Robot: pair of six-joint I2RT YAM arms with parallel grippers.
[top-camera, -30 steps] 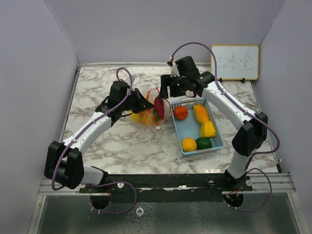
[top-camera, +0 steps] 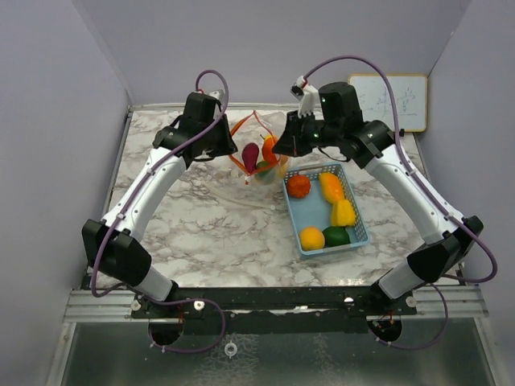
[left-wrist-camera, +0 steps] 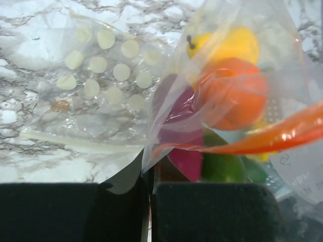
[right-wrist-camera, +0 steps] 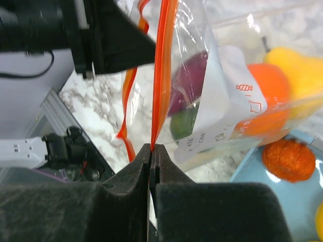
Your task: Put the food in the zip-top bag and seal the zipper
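The clear zip bag with an orange zipper hangs between both grippers in the top view, holding a purple vegetable, an orange one, a yellow one and a green one. My left gripper is shut on one side of the bag's rim. My right gripper is shut on the other rim at the orange zipper.
A blue basket right of the bag holds several pieces of toy food. A whiteboard stands at the back right. The front left table is clear.
Both grippers have risen with the bag's rim, the right one moving right and shutting from open. The food inside has shifted.
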